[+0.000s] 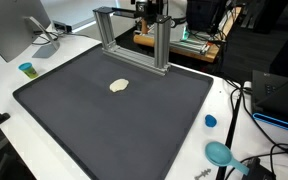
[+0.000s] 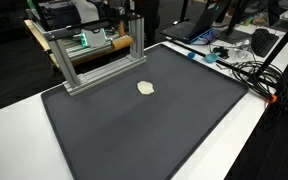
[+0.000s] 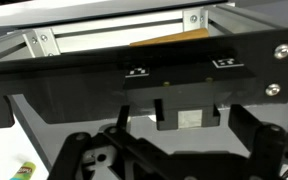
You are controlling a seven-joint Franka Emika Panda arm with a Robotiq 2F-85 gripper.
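Observation:
In the wrist view my gripper stands open, with one dark finger on either side of a small black block (image 3: 172, 103) that has a pale square face. The block is at the lower edge of a long black bar (image 3: 84, 92); whether the fingers touch it I cannot tell. A pale, roundish flat piece (image 1: 118, 85) lies on the dark grey mat (image 1: 94, 120), well apart from the metal frame (image 2: 106, 72) at the mat's far end. The gripper's fingertips are not clear in either exterior view.
A green-and-blue cup (image 1: 28, 70) stands left of the mat. On the right are a blue lid-like item (image 1: 210, 121) and a turquoise ladle-like bowl (image 1: 222, 155). Cables (image 2: 254, 72) lie beyond the mat. Most of the mat is bare.

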